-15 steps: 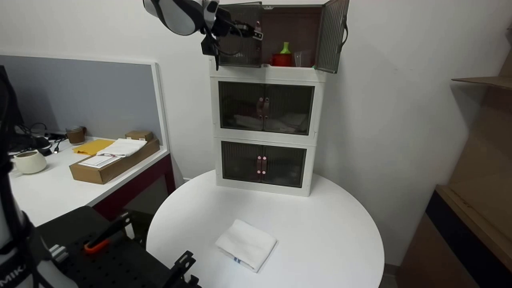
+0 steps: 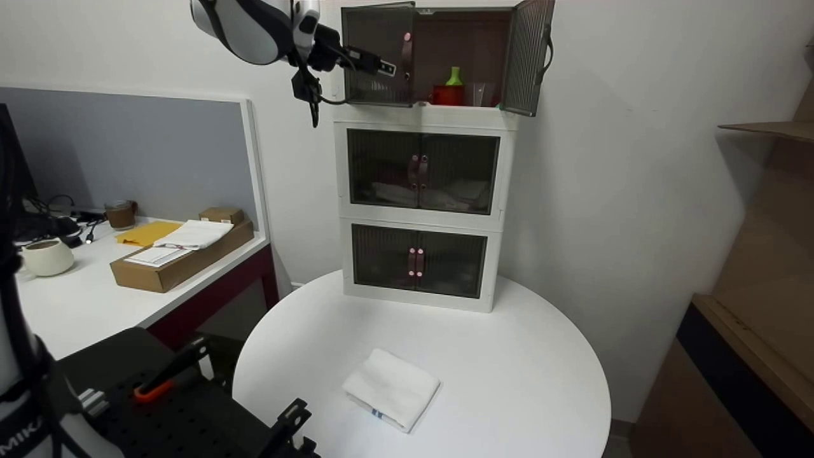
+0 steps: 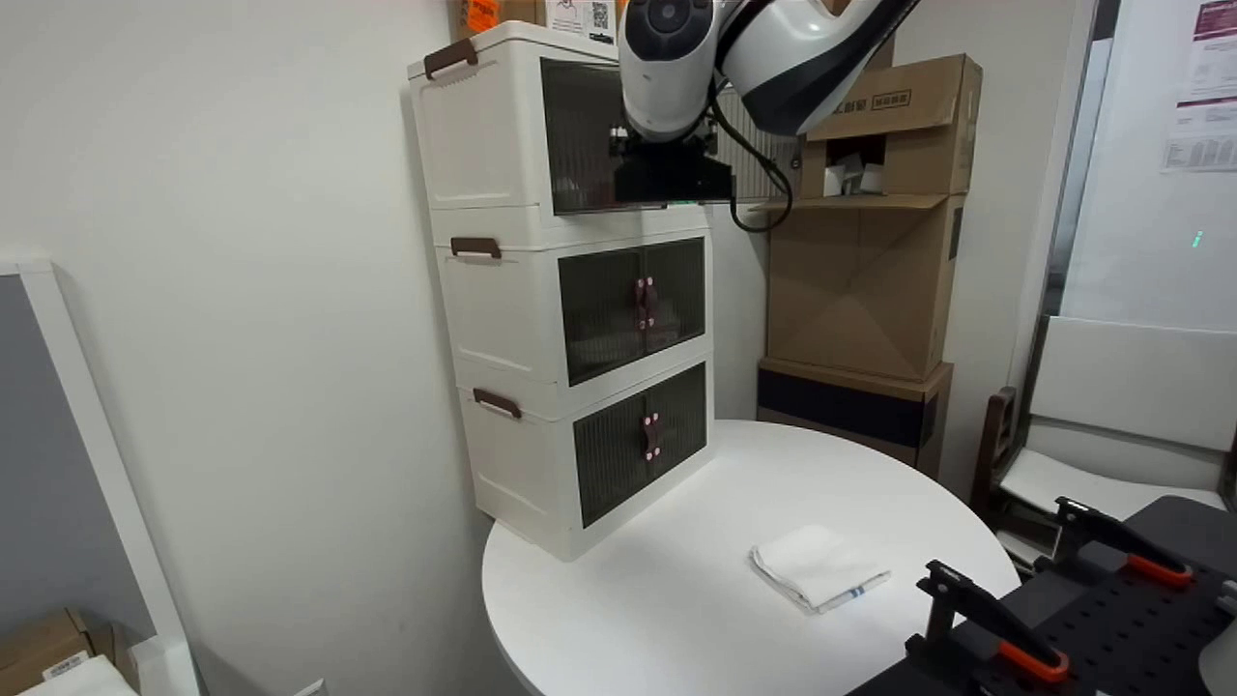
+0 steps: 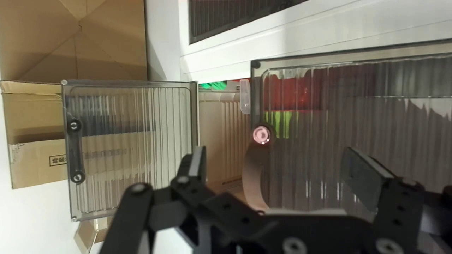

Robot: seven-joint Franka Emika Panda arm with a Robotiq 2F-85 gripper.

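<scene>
My gripper is open, its fingers [image 4: 360, 169] wide apart and empty. It hangs in front of the top cabinet's left door [image 2: 378, 57], left of that door's brown handle [image 2: 407, 57] in exterior view 1. In the wrist view the handle [image 4: 254, 177] appears within the gap of the fingers, apart from both fingers. This door stands partly open. The right door [image 2: 528, 57] is swung wide outward. Inside the top compartment are a red pot [image 2: 448, 95], a green bottle-shaped item [image 2: 455, 76] and a clear cup [image 2: 479, 94].
The middle doors [image 2: 458, 172] and bottom doors [image 2: 450, 263] are closed. A folded white towel [image 2: 391, 388] lies on the round white table [image 2: 526, 374], otherwise clear in front of the cabinet. Cardboard boxes [image 3: 858, 284] stand beyond the cabinet's right side.
My gripper has moved left and slightly down in exterior view 1, away from the left door's handle. The doors, the cabinet's contents and the towel look unchanged.
</scene>
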